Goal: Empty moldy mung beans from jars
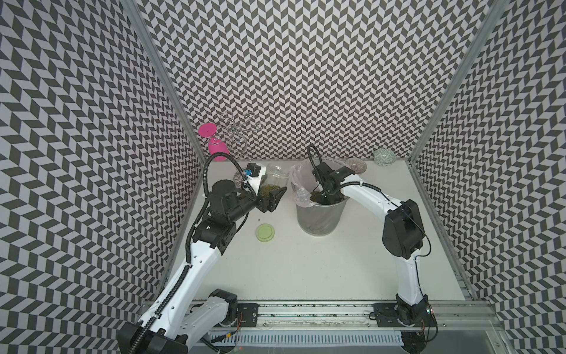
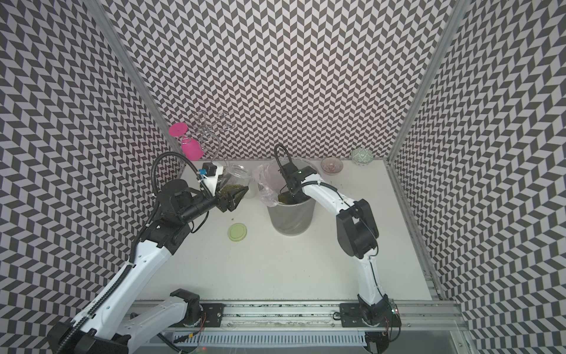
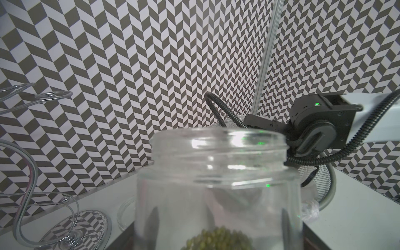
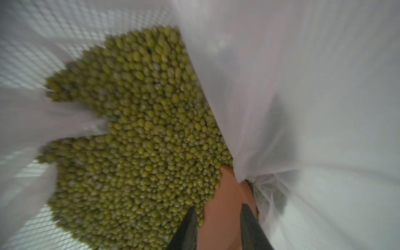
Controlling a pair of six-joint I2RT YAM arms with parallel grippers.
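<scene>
My left gripper (image 1: 273, 198) is shut around a clear glass jar (image 3: 216, 179), which stands upright and open-mouthed left of the bin. Green mung beans (image 3: 218, 239) lie low inside the jar. The grey bin (image 1: 319, 221) has a translucent liner (image 1: 301, 184). My right gripper reaches down into it. In the right wrist view, a heap of mung beans (image 4: 145, 125) lies inside the liner, with a flat orange piece (image 4: 227, 195) partly under it. That orange surface shows between my right fingertips, which stand apart; whether they grip it is unclear. A green lid (image 1: 264, 232) lies on the table.
A wire rack (image 1: 237, 134) with a pink glass (image 1: 217, 147) stands at the back left. At the back right sit a pinkish glass bowl (image 2: 332, 165) and a greenish glass bowl (image 1: 385, 156). The table front is clear.
</scene>
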